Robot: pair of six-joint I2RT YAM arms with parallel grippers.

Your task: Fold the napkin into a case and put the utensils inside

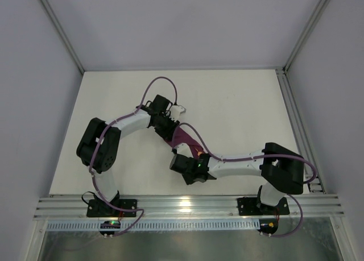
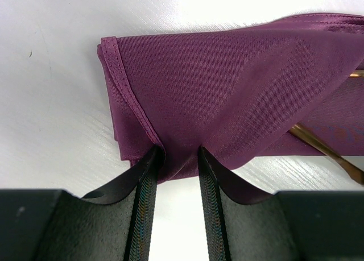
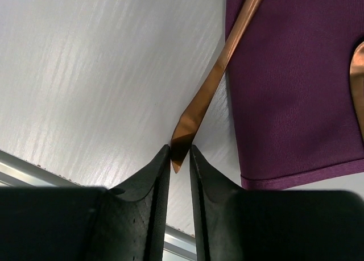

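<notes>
The purple napkin (image 2: pixel 187 79) lies folded on the table, its flap bunched between the fingers of my left gripper, which is shut on it. A copper knife (image 3: pixel 207 96) slants across the napkin's long edge in the right wrist view, its blade outside over the bare table. My right gripper is shut on the blade near its tip. Under the flap, in the left wrist view, goes the other end of the knife (image 2: pixel 318 140). A copper spoon (image 3: pixel 357 82) rests on the napkin, mostly cut off by the frame.
The metal rail (image 3: pixel 34 173) along the table's front edge runs close to my right gripper. Both arms crowd over the napkin in the top view. The white table (image 1: pixel 239 102) is clear at the back and right.
</notes>
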